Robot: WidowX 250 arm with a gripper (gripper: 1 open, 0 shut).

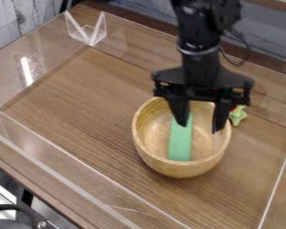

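Observation:
A wooden bowl (154, 151) sits in the middle of the table with a green oblong object (180, 138) inside it. My black gripper (203, 102) hangs over the bowl's back rim, its fingers pointing down at either side above the green object and the bowl's right part. My gripper's fingers stand part open, with nothing between them.
A small green leafy object (238, 116), with a bit of red, lies behind the bowl at the right, partly hidden by the gripper. A clear plastic V-shaped item (83, 29) is at the back left. The wooden table (62, 125) is clear on the left.

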